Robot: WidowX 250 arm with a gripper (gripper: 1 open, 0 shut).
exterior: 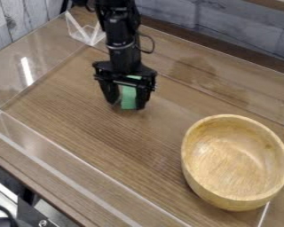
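My black gripper (pixel 125 87) hangs down from the top centre over a small green object (pixel 129 96) on the wooden table, its fingers open and spread to either side of it. The fingers partly hide the green object, and I cannot tell whether they touch it.
A large pale yellow bowl (pixel 233 161) sits at the lower right. The wooden table (pixel 85 151) is otherwise clear to the left and below the gripper. Clear plastic pieces and a wall edge lie along the left and top.
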